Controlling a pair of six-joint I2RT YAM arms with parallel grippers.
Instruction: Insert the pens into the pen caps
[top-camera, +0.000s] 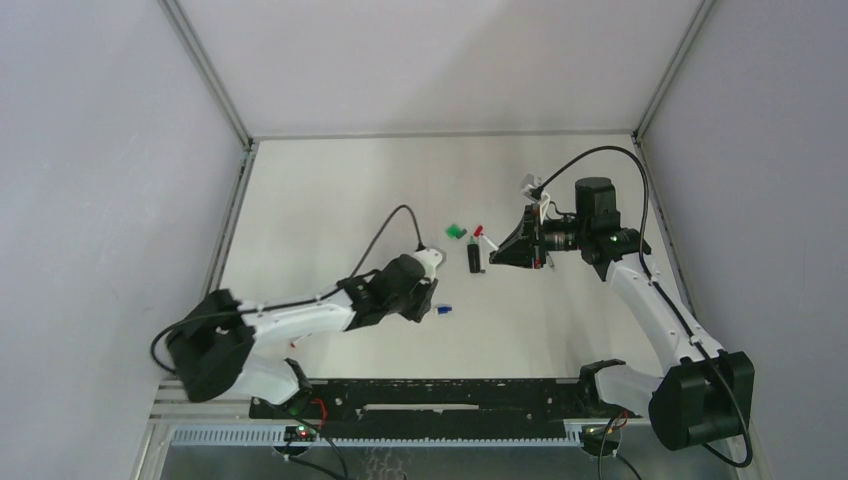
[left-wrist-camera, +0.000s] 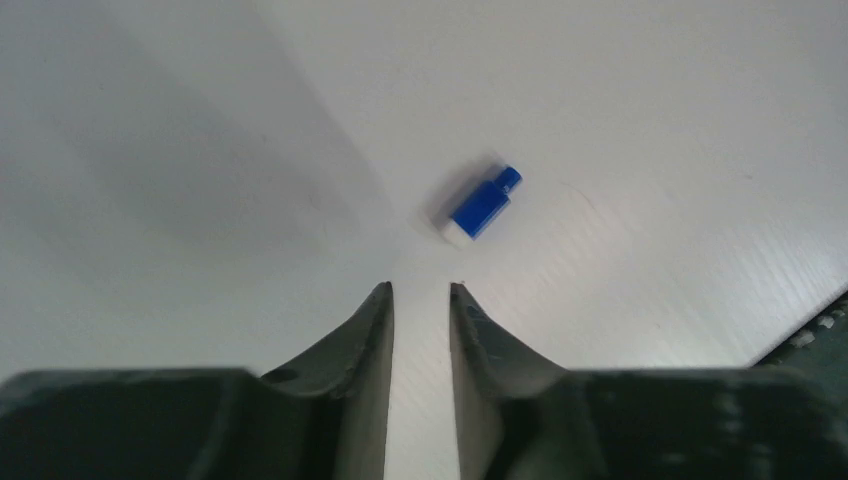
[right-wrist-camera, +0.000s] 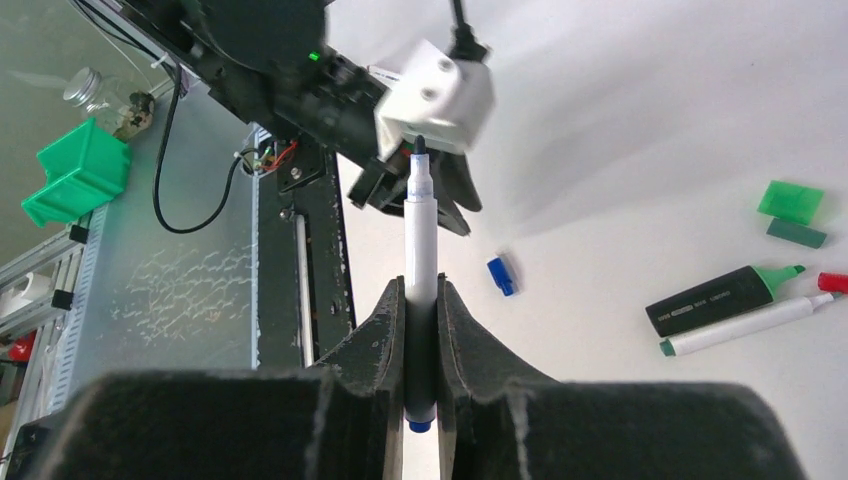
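Note:
A white marker with blue end stands upright in my right gripper, shut on it, its dark tip uncovered at the top. A blue cap lies on the table, above the fingertips of my left gripper in the left wrist view; those fingers are slightly apart with nothing between them. The blue cap is right of the left gripper in the top view. Another white marker lies beside a black-and-green highlighter; a red cap is behind them.
Green caps or blocks lie behind the highlighter. The back and left of the table are mostly clear. The black rail runs along the front edge.

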